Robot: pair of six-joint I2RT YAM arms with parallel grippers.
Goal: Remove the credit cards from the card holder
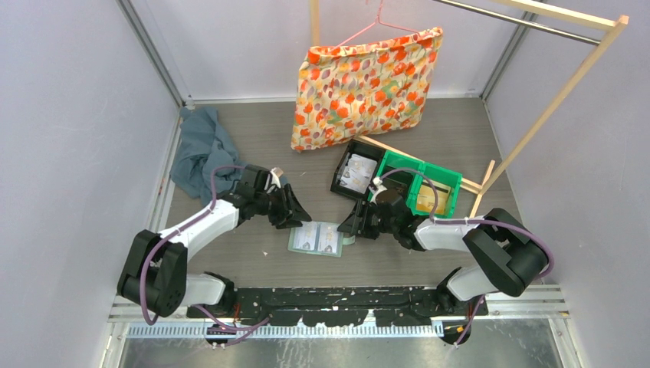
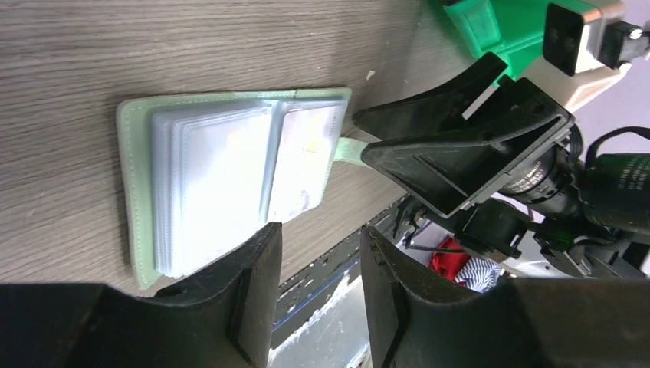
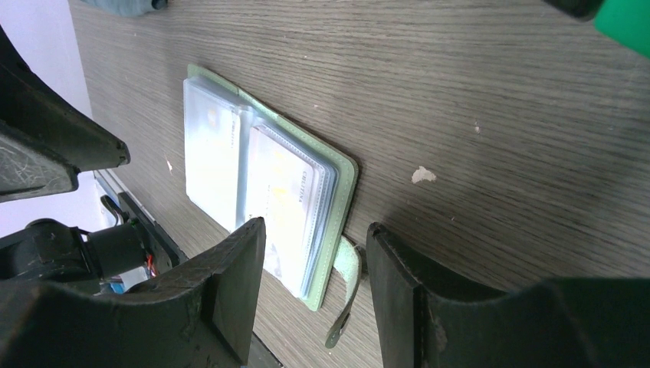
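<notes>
A mint-edged card holder (image 1: 314,238) lies open and flat on the table, with clear sleeves holding white printed cards (image 2: 215,176) on both halves; the tab sticks out on its right. My left gripper (image 1: 297,215) is open just above and left of the holder's upper-left area, its fingertips pointing at it in the left wrist view. My right gripper (image 1: 351,227) is open over the holder's right end by the tab (image 3: 346,264). The holder's right edge and tab show between my right gripper's fingers.
A black bin (image 1: 337,186) with white items and green bins (image 1: 448,195) sit behind my right arm. A blue-grey cloth (image 1: 201,153) lies at the left. Patterned fabric (image 1: 364,88) hangs at the back from a hanger by a wooden rack. The table in front of the holder is clear.
</notes>
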